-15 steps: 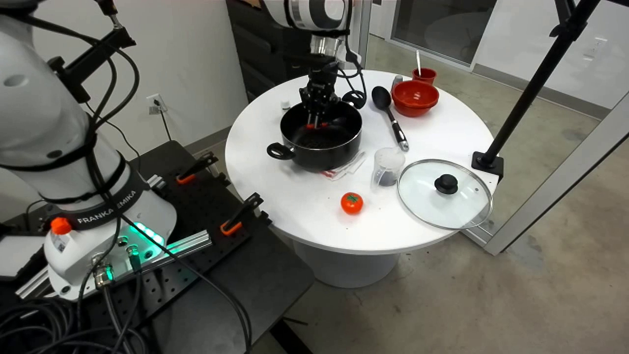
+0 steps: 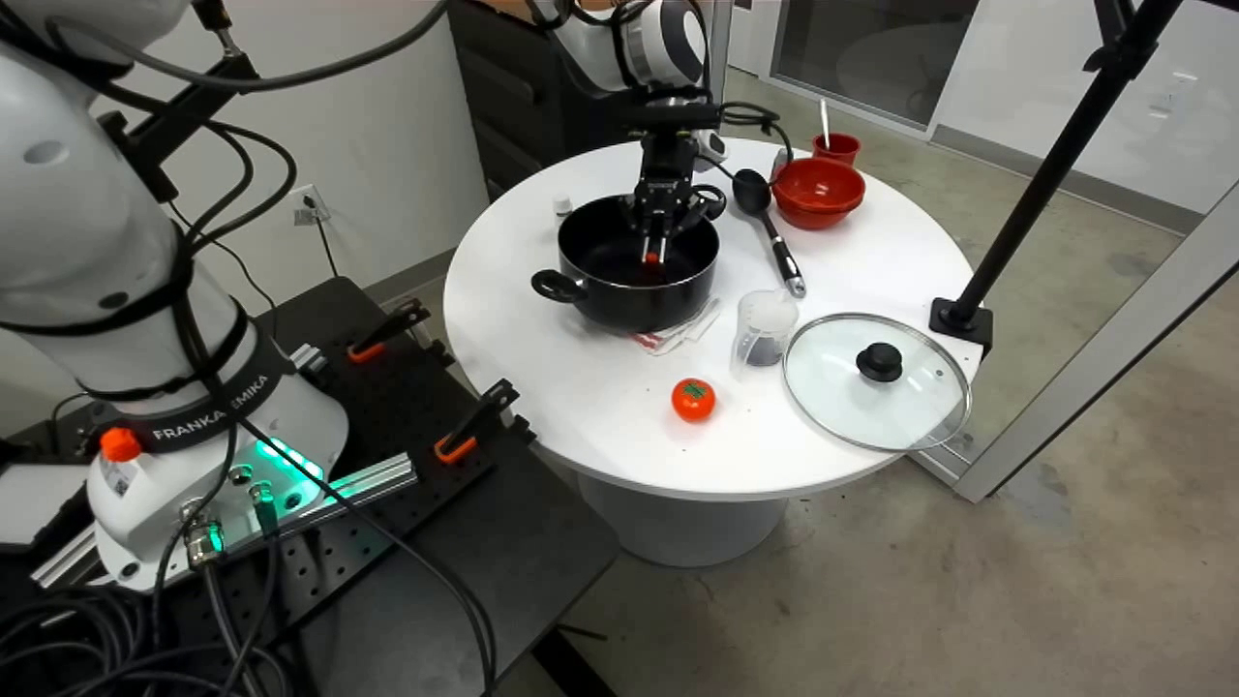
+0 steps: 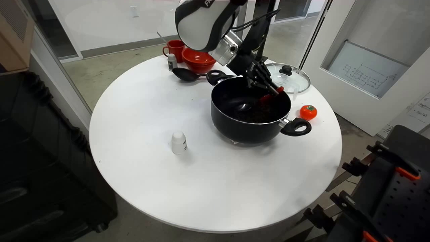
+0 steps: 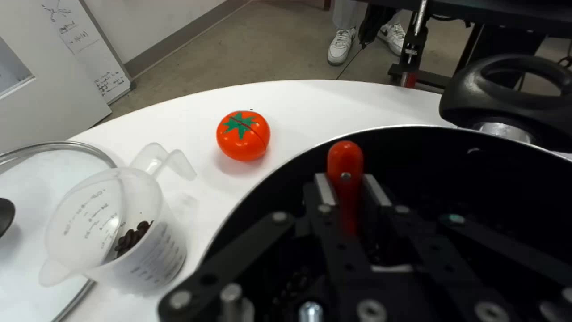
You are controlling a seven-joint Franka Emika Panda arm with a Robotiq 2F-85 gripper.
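My gripper is shut on a red handle (image 4: 346,161), whose rounded end rises between the fingers in the wrist view. Inside the black pot (image 3: 248,131), the fingertips hang below rim level near one wall. A shiny rounded piece (image 3: 244,107), probably the utensil's head, shows deeper in the pot. Whether it joins the red handle is hard to see. Dark bits (image 3: 258,116), perhaps beans, cover part of the pot's floor.
Outside the pot are a tomato (image 4: 242,137), a clear measuring cup (image 4: 115,214) with dark beans, a glass lid (image 2: 877,407), a black ladle (image 2: 767,232), red bowls (image 2: 819,192) and a white shaker (image 3: 179,142). The white table (image 3: 161,181) has a broad clear area.
Within the pot, my gripper has moved right and slightly nearer in exterior view 1, its wrist turned. The red handle lay crosswise before. The pot has shifted slightly to the right.
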